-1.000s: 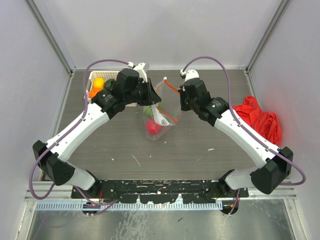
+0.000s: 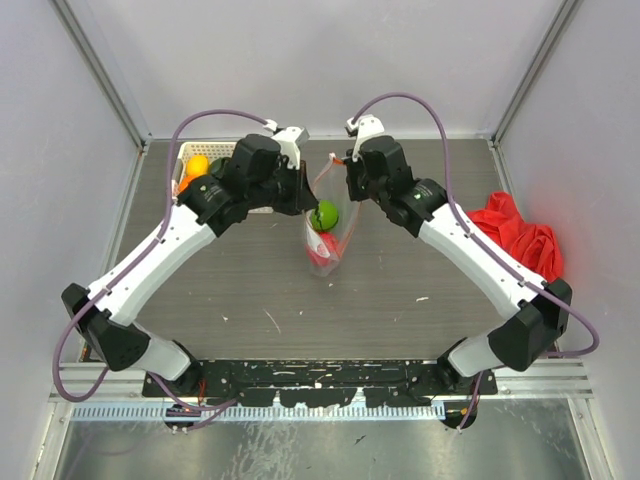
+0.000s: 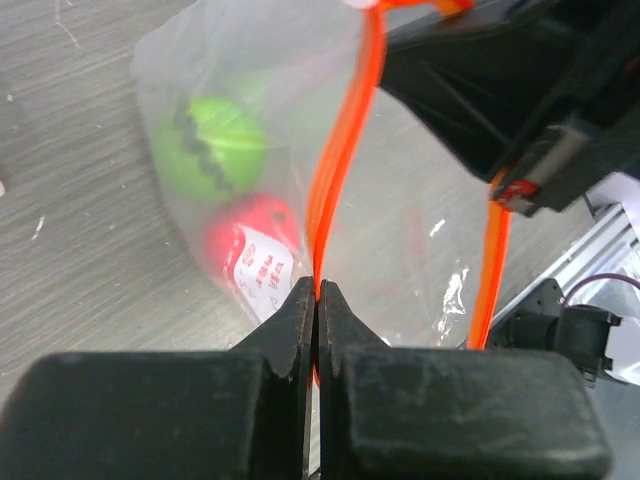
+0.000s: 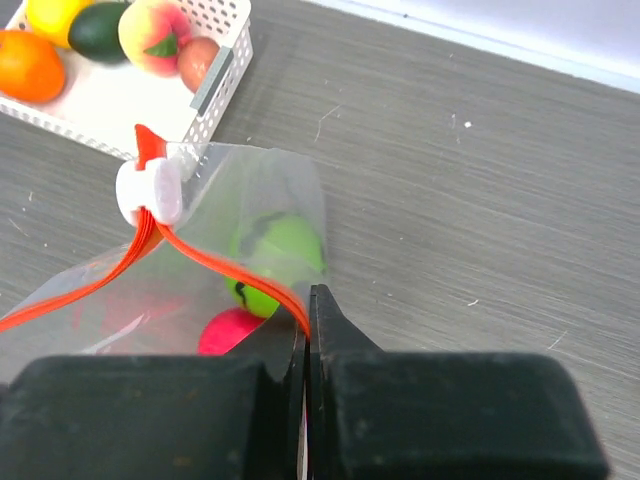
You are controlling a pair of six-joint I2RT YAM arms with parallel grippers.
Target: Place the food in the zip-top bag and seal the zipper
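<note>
A clear zip top bag [image 2: 331,252] with an orange zipper [image 3: 338,150] hangs between my two grippers, its mouth spread open. Inside it lie a green item [image 2: 323,215] with dark marks and, lower down, a red item [image 3: 260,226]. My left gripper is shut on the zipper edge at one side of the mouth. On the opposite side my right gripper is shut on the other part of the orange edge. A white slider [image 4: 150,190] sits where the zipper strips meet, at the far end of the mouth.
Behind my left arm stands a white basket [image 4: 228,95] with an orange [image 4: 28,66], a peach [image 4: 153,36] and other food. Crumpled red cloth [image 2: 517,237] lies at the right wall. The table's front middle is clear.
The bag swung from a left tilt to hanging straighter. Over the last second my right gripper has moved back and slightly left, and the bag has turned and narrowed.
</note>
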